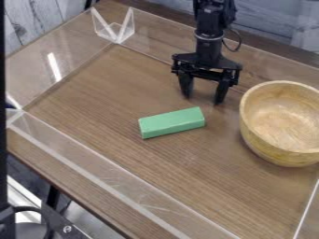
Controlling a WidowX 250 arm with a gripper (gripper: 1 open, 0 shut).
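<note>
My black gripper (203, 82) hangs low over the wooden table (100, 159) at upper middle, its fingers apart on either side, pointing down; nothing clearly shows between them. Below it and a little left lies a green block (171, 122), apart from it. A large tan bowl (281, 126) stands at the right, close to the gripper.
A clear V-shaped item (114, 27) sits at the back left. Dark hardware (25, 224) is at the lower left, beyond the table's edge. The table's left and front middle are clear.
</note>
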